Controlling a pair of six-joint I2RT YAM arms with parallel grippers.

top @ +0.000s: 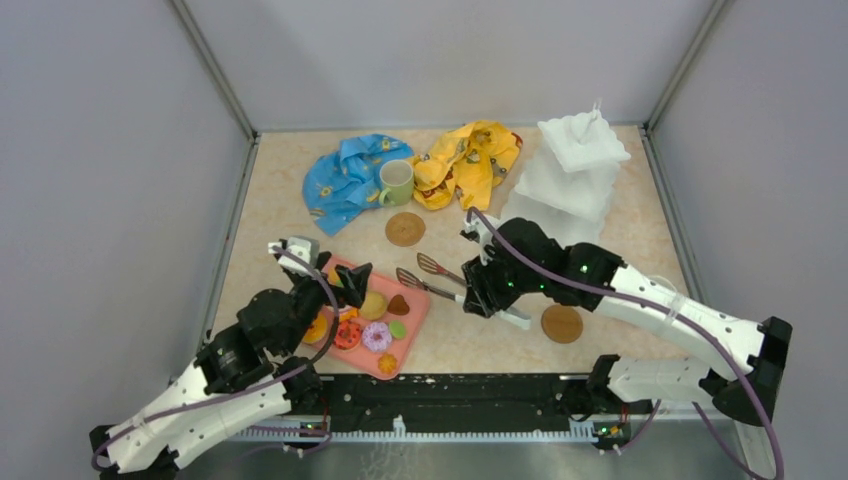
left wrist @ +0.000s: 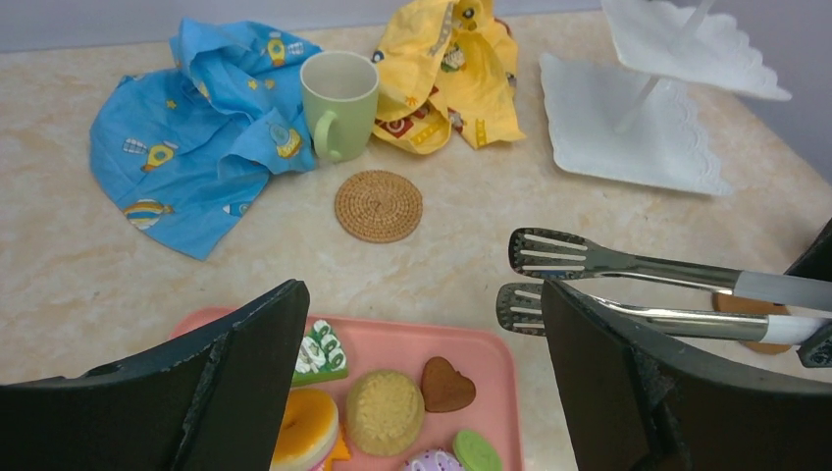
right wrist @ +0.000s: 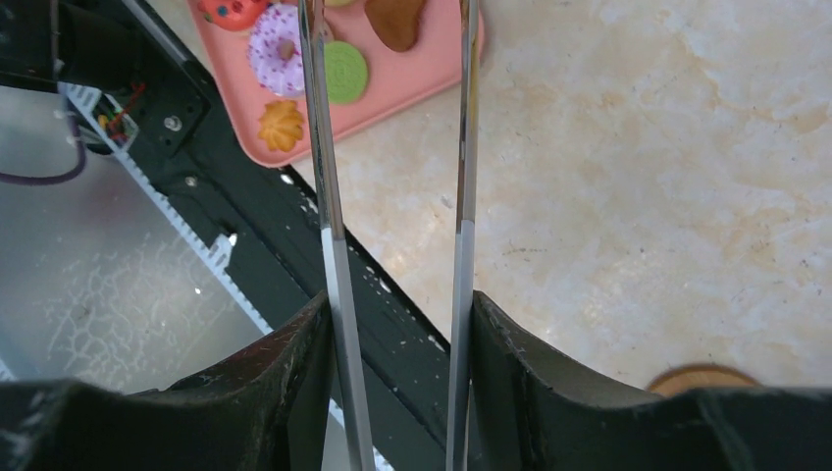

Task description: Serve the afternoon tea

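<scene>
My right gripper is shut on the handles of the metal tongs [left wrist: 677, 273], whose two slotted ends stand a little apart. In the top view the tongs [top: 408, 279] reach left from the right gripper [top: 477, 290], close to the edge of the pink tray [top: 412, 330]. Over the back of that tray, my left gripper is part open and empty. Toy treats fill the tray, among them a round bun [left wrist: 385, 412], a brown heart [left wrist: 446, 384], a green disc [left wrist: 477, 451] and a purple doughnut [top: 377, 337].
A white tiered stand [top: 565, 190] is at the back right. A green mug [top: 397, 182] stands between a blue cloth [top: 345, 180] and a yellow cloth [top: 470, 160]. Woven coasters lie behind the tray [top: 405, 229] and at front right [top: 562, 324]. Clear table lies right of the tray.
</scene>
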